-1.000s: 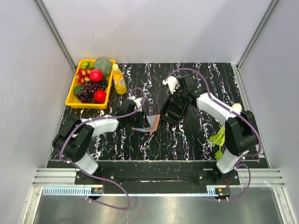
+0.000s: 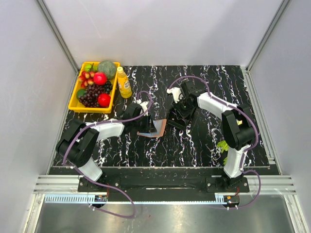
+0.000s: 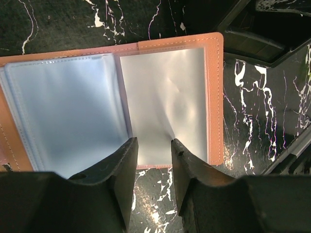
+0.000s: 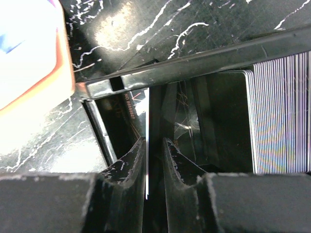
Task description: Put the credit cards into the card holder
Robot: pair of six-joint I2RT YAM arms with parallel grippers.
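Observation:
An open card holder (image 3: 214, 97) with pale blue and white sleeves lies at the centre. My left gripper hovers over its white sleeve (image 3: 163, 92), fingers part open, nothing visible between them. A black box (image 2: 175, 123) with compartments stands to its right; in the right wrist view it holds dark cards and a stack of pale-edged cards (image 4: 279, 111). My right gripper is over that box, open around or just above a thin upright white-edged card; whether it touches cannot be seen.
A yellow fruit basket (image 2: 74, 106) and a juice bottle (image 2: 124, 85) stand at the back left. Green leafy vegetables (image 2: 223, 148) lie at the right, partly under the right arm. The front middle is clear.
My right arm has moved left and forward, lowering over the black box. The left arm looks almost unmoved in the top view.

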